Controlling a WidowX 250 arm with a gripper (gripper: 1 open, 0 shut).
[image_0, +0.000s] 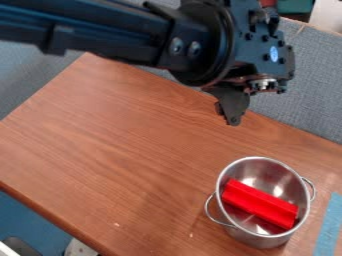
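The black robot arm reaches in from the top left, with its gripper (233, 108) pointing down over the back of the wooden table, above and behind a steel pot. Its fingertips are small and dark, with nothing visible held in them; the gap between them is hard to make out. The steel pot (286, 175) with two wire handles stands at the lower right. A red rectangular bar (259, 203) lies inside it, tilted diagonally.
The wooden table (107, 150) is clear on the left and middle. A blue strip (330, 225) lies at the right edge beside the pot. Grey padded surfaces (310, 80) border the back of the table.
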